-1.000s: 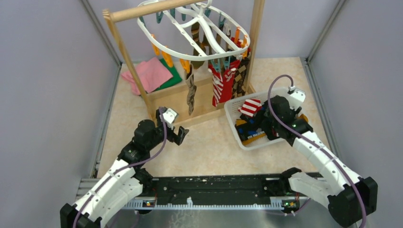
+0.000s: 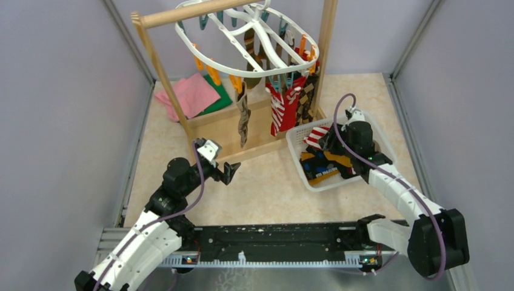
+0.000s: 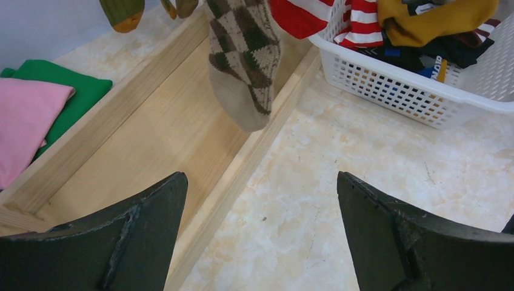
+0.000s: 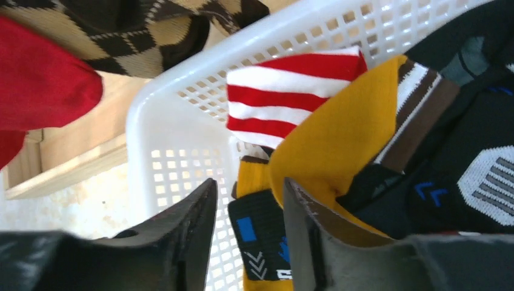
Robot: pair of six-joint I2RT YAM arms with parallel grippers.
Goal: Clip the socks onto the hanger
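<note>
White round hanger [image 2: 267, 66] with clips hangs on a wooden frame, several socks clipped to it, among them a checked sock [image 3: 242, 66] and a red striped one [image 2: 279, 109]. My left gripper stands open and empty, low in front of the frame. A white basket [image 4: 151, 121] at the right holds mixed socks: red-white striped [image 4: 285, 97], mustard [image 4: 339, 127] and dark ones [image 4: 460, 182]. My right gripper is over the basket's socks, fingers apart, with the mustard sock below; nothing is clearly held.
Pink cloth [image 2: 194, 91] and green cloth [image 2: 215, 106] lie at the back left. The front of the table [image 2: 267, 194] is clear between the arms. The wooden box rim [image 3: 236, 176] borders the basket.
My right gripper has shifted left within the basket area and turned, with more mustard fabric showing beneath. My left arm has moved slightly left.
</note>
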